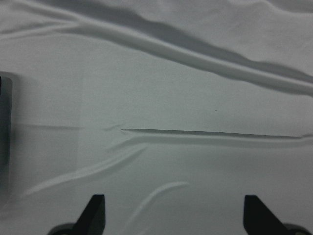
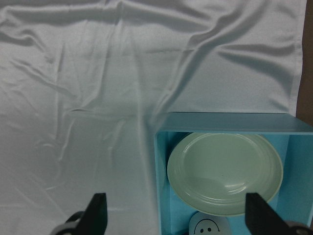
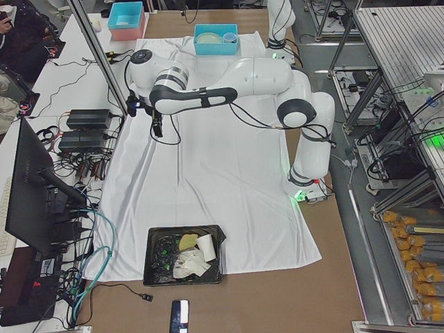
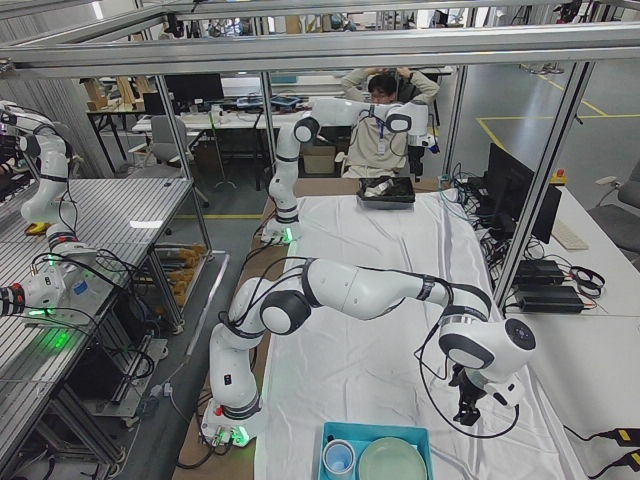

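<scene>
My left gripper is open above the white cloth (image 1: 161, 103), with nothing between its fingers. My right gripper is also open, over the cloth beside a light-blue bin (image 2: 293, 171). The bin holds a pale green plate (image 2: 220, 169) and a cup with a smiley face (image 2: 208, 225), partly cut off at the bottom of the right wrist view.
A black bin (image 3: 159, 267) with a white roll, a yellow item and crumpled white material stands at the other end of the cloth. A monitor (image 3: 31, 194), cables and electronic boxes line one side. The cloth's middle is clear.
</scene>
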